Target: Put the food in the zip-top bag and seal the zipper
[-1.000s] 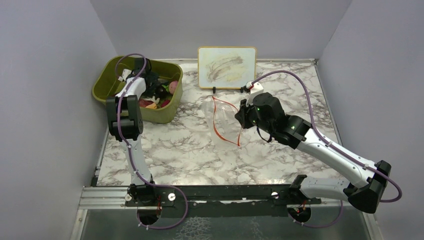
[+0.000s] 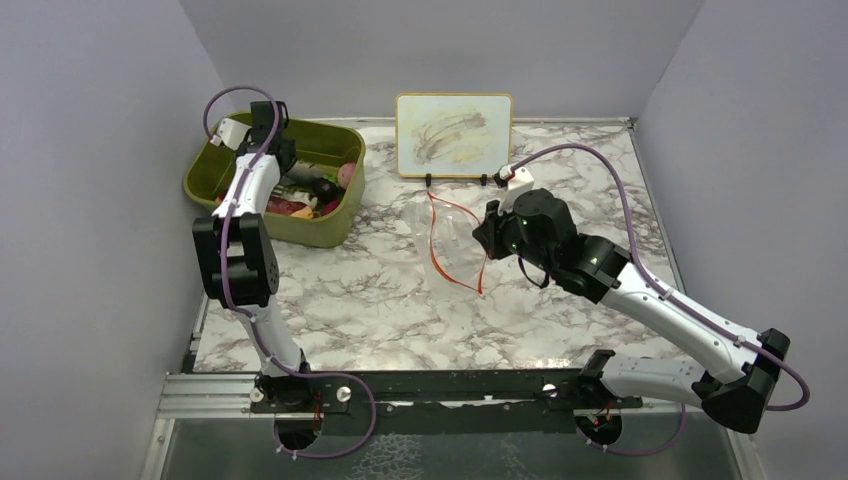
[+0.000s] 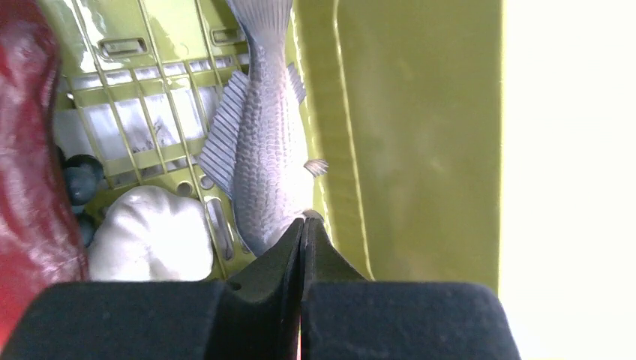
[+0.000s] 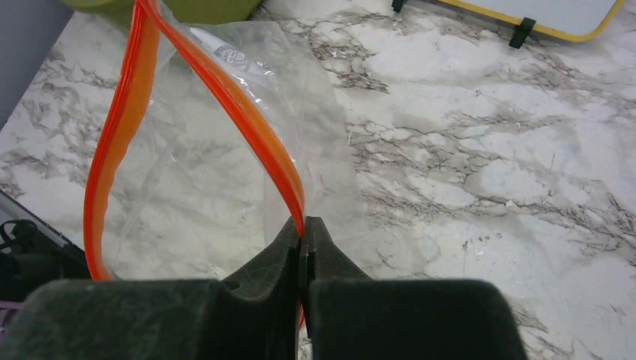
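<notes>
A clear zip top bag with an orange-edged mouth stands gaping near the table's middle. Its near orange edge is pinched in my right gripper, which is shut on it. My left gripper is over the green bin, shut, with nothing showing between its fingertips. Just beyond those tips, a silver toy fish lies along the bin wall; whether they touch it I cannot tell. Beside the fish are a white lumpy piece and a glossy dark red piece. No food shows inside the bag.
Other food in the bin includes a pink round piece and a dark purple one. A whiteboard with a yellow frame leans at the back, behind the bag. Marble tabletop between bin and front edge is clear.
My left gripper has shifted left and toward the back over the bin, uncovering more of the silver toy fish. Its fingers have just snapped shut at the near end of the silver toy fish without getting hold of it. The right gripper and the bag's edge have moved slightly right.
</notes>
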